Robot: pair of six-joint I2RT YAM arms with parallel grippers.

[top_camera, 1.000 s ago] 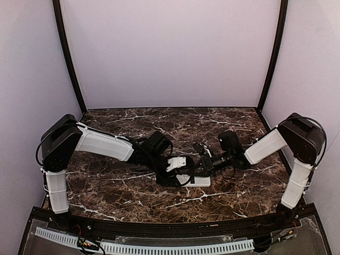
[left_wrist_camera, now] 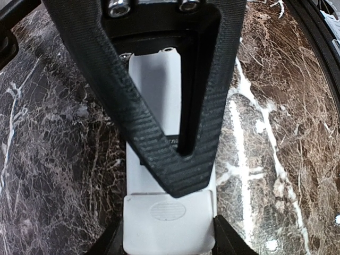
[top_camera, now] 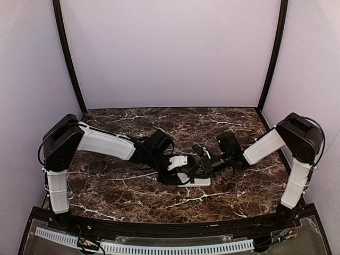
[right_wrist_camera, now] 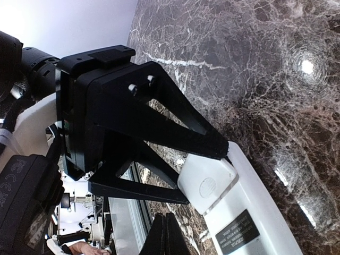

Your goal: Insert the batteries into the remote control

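Observation:
A white remote control (top_camera: 198, 181) lies at table centre under both grippers. Its small white cover piece (left_wrist_camera: 167, 223) is at the near end in the left wrist view, between the tips of my left gripper at the frame's bottom; it also shows as the rounded end piece (right_wrist_camera: 207, 183) in the right wrist view. My right gripper (top_camera: 204, 172) reaches over the remote, its black finger (left_wrist_camera: 207, 90) crossing the left wrist view; in its own wrist view only the fingertips show at the bottom, close together. No batteries can be made out.
The dark marble table (top_camera: 175, 122) is clear behind and in front of the arms. Pale walls bound it at the back and both sides.
Both arms are almost still; the top view shows only very slight shifts around the grippers.

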